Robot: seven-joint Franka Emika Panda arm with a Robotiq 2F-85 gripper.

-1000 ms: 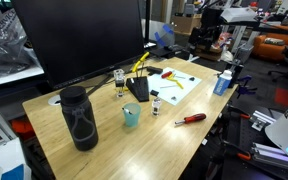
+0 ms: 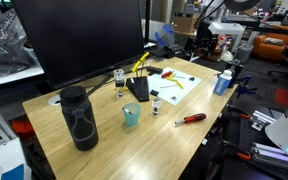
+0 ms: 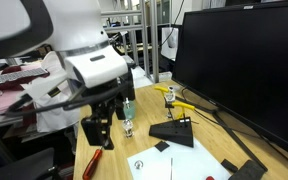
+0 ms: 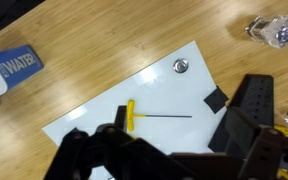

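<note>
My open gripper (image 2: 206,46) hangs above the far right end of the wooden table, with nothing between its fingers. Its dark fingers (image 4: 74,152) reach in from the bottom of the wrist view, standing wide apart. Below them lies a white sheet (image 4: 174,90) bearing a yellow-handled hex key (image 4: 131,115) with a thin shaft. A small round metal piece (image 4: 180,66) and a black square (image 4: 216,99) rest on the sheet too. In the second exterior view the gripper (image 3: 97,128) fills much of the left side.
A black stand with a yellow top (image 2: 137,80) rises beside the sheet. A red-handled screwdriver (image 2: 191,119), a teal cup (image 2: 131,115), a black cylinder (image 2: 79,118) and a blue-and-white bottle (image 2: 222,82) stand or lie around. The large monitor (image 2: 79,40) borders the back. The table's front middle is clear.
The arm and gripper at the top right have shifted slightly. The objects on the table have not moved.
</note>
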